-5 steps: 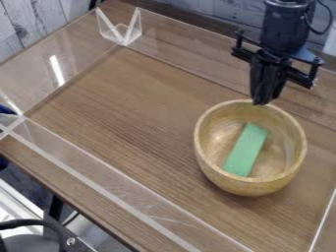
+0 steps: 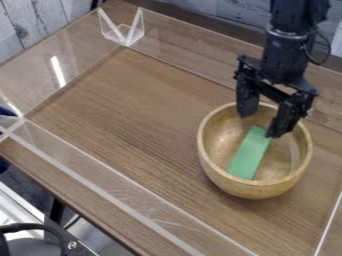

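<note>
My black gripper [image 2: 270, 105] hangs over the back half of a wooden bowl [image 2: 225, 167], its fingers open and reaching down to about the rim. A green rectangular block [image 2: 247, 152] lies inside the bowl, below and a little in front of the fingers. Whether any finger touches the bowl is unclear.
A clear plastic container [image 2: 122, 27] stands at the back left of the wooden table [image 2: 107, 120]. The middle and left of the table are otherwise clear. Part of a black object [image 2: 34, 240] shows at the lower left corner.
My gripper has come down and toward the front, from above and behind the bowl to over its back half. The bowl and block look unmoved.
</note>
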